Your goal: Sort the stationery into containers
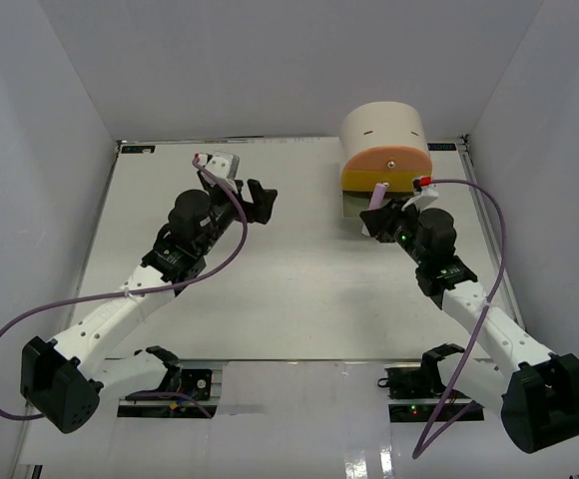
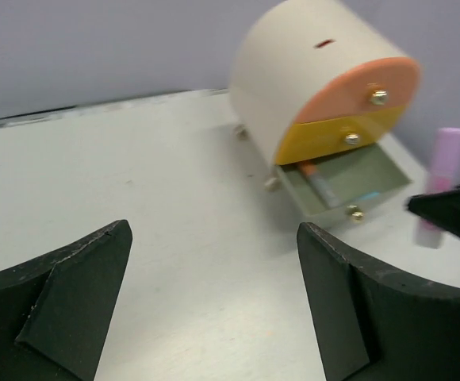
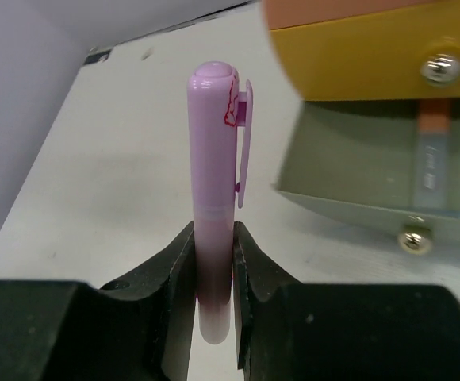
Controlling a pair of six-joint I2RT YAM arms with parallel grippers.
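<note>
My right gripper is shut on an upright lavender pen (image 3: pixel 212 143) with a clip, just in front of a desk organizer. The organizer has a white rounded body (image 1: pixel 384 125), an orange panel and yellow drawer (image 1: pixel 383 181) above an open grey-green compartment (image 3: pixel 341 159), which holds an orange-and-grey stick (image 3: pixel 430 167) and something light blue. My left gripper stands open and empty over the table to the left, facing the organizer.
The white table (image 1: pixel 270 289) is clear across its left and middle. Grey walls bound the back and both sides, with the organizer at the back right.
</note>
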